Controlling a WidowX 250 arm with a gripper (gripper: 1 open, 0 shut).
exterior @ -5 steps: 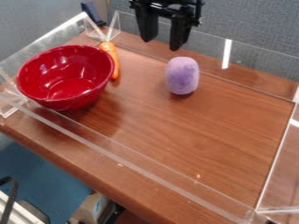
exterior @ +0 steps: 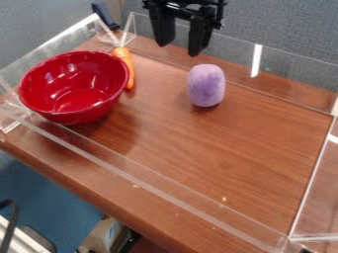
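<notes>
My black gripper [exterior: 183,32] hangs at the top centre, open, its two fingers apart with nothing between them. Below it and a little to the right, a purple oval object [exterior: 207,85] rests on the wooden surface. A red bowl [exterior: 74,94] sits at the left. An orange carrot-like object [exterior: 126,69] lies just behind the bowl's right side.
Clear plastic walls [exterior: 199,203] border the wooden surface [exterior: 224,158]. The middle and right of the surface are otherwise free. A dark blue object [exterior: 103,15] shows at the back left, and some items lie below the front edge at bottom left.
</notes>
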